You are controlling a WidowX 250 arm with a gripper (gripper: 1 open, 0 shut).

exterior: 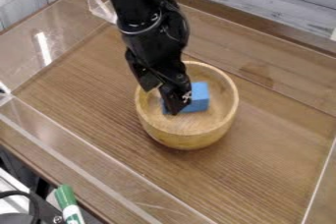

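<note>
A round tan wooden bowl [197, 134] sits near the middle of the table, holding a blue block [197, 97]. My black gripper [163, 94] reaches down from the top over the bowl's left part, over the block, and hides part of the block and of the bowl's inside. It is open; whether a fingertip touches the block cannot be told.
The wooden table [269, 169] has free room to the right and left of the bowl. A pale wall runs along the back. At the lower left, beyond the table's edge, lie a green and white marker [70, 206] and dark cables.
</note>
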